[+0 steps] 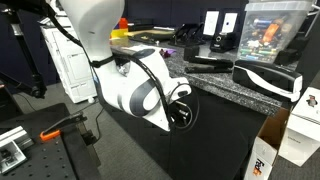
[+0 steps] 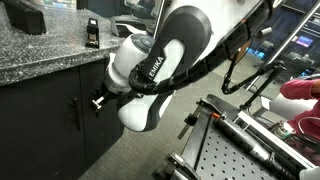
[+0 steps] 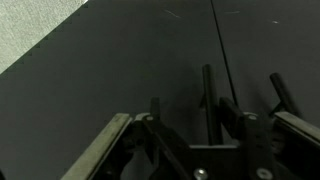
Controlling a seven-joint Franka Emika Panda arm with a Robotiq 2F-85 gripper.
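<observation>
Two slim black bar handles stand on the dark cabinet doors in the wrist view, one on either side of the seam. The nearer handle rises between the spread fingers of my gripper, closer to the right finger. Fingers part open, I see no clear grip on it, and contact cannot be made out. From the second exterior view, my gripper is at the cabinet front, just right of a handle. The first exterior view shows the gripper dark against the dark front.
Above the doors runs a speckled grey countertop with a black case and a clear tub on it. White boxes stand at the right. Bare floor lies below the arm.
</observation>
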